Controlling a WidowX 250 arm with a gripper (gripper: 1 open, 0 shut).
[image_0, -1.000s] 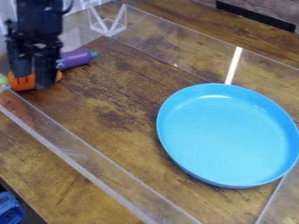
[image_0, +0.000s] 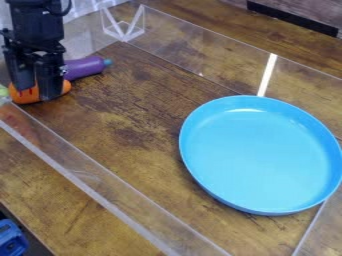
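My black gripper (image_0: 38, 78) is at the upper left, lowered over an orange rounded object (image_0: 54, 90) that lies on the wooden table. Its fingers reach down around that object; whether they are closed on it I cannot tell. A purple elongated object (image_0: 84, 66) lies just behind and to the right of it. A large light blue plate (image_0: 259, 152) sits on the right.
Transparent walls edge the work area (image_0: 134, 150). A pale yellow-green item at the far left is mostly cut off. A blue object (image_0: 8, 238) is at the bottom left corner. The middle of the table is clear.
Since a second ago, my gripper has shifted slightly left and settled at the orange object. Over the last second hardly anything differs.
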